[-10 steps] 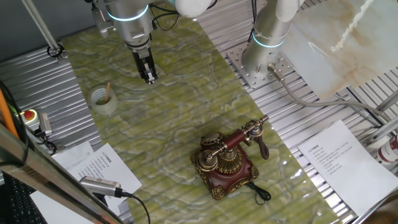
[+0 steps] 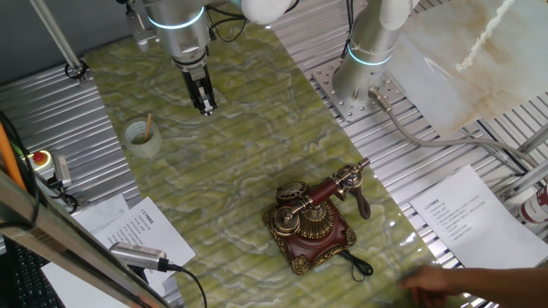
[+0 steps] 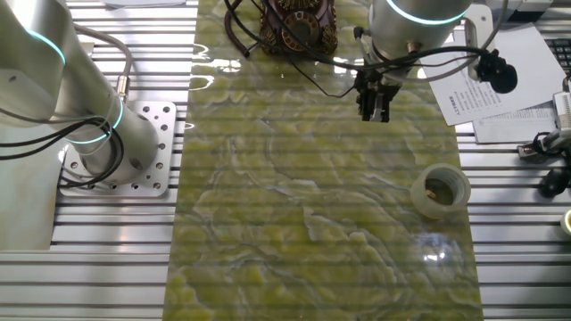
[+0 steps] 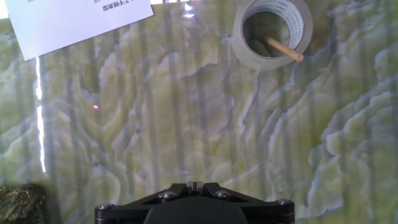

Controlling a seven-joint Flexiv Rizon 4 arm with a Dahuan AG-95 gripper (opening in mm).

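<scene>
My gripper (image 2: 206, 112) hangs above the green marbled mat, its fingers together with nothing showing between them. From the wrist view, the closed fingertips (image 4: 194, 188) appear at the bottom centre. A roll of clear tape (image 2: 142, 139) lies on the mat to the left of the gripper, with a short wooden stick (image 4: 283, 48) leaning out of its hole. Farther off, at the mat's opposite end, stands an ornate red-brown and gold telephone (image 2: 318, 227), its handset (image 2: 324, 193) lying across the top. Only the lower part of the telephone (image 3: 302, 28) shows in exterior view 2.
A person's hand (image 2: 432, 284) reaches over the mat's lower right corner, near the telephone's black cord (image 2: 357, 267). Printed sheets (image 2: 473, 224) flank the mat, and a grey device (image 2: 139, 257) sits at its left edge. The mat's middle (image 3: 312, 196) is bare.
A person's hand has come in from the lower right corner and reached leftward over the mat's edge. My arm, the tape and the telephone have not visibly moved.
</scene>
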